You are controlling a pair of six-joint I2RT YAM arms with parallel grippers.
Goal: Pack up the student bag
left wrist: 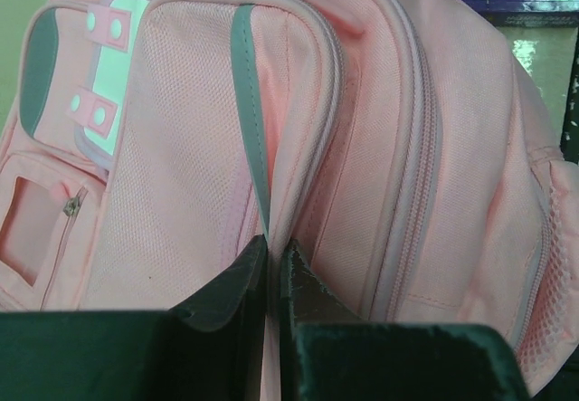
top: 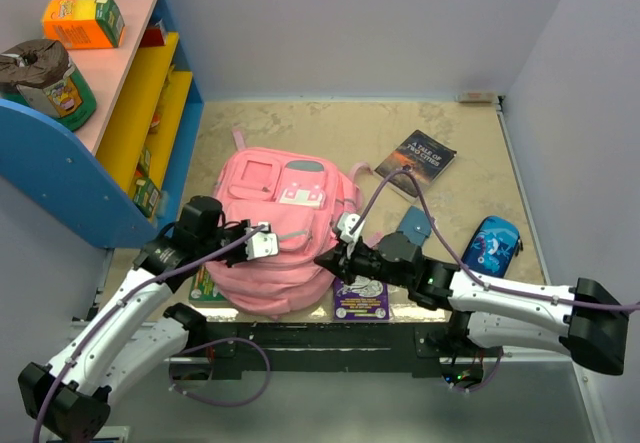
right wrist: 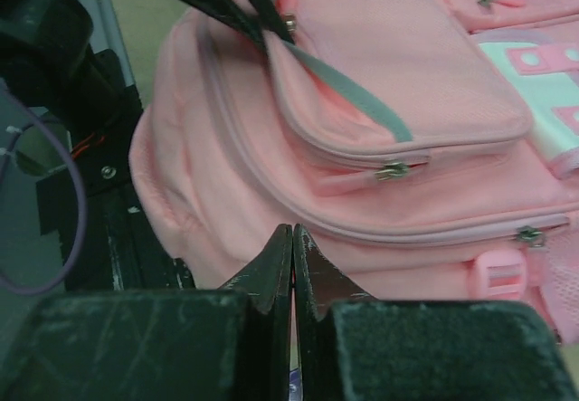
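The pink backpack (top: 280,193) lies on the counter, pocket side up. In the left wrist view my left gripper is shut on the piped edge of its front pocket (left wrist: 181,147), beside a teal stripe. My right gripper is shut, nothing visible between its fingers, at the bag's right side in the top view; the right wrist view shows a zipper pull (right wrist: 392,171) on the pocket and another (right wrist: 529,236) below it.
A book (top: 415,163), a blue pencil case (top: 490,243) and a purple booklet (top: 360,303) lie around the bag. A shelf unit (top: 100,183) stands at left. The back right counter is mostly clear.
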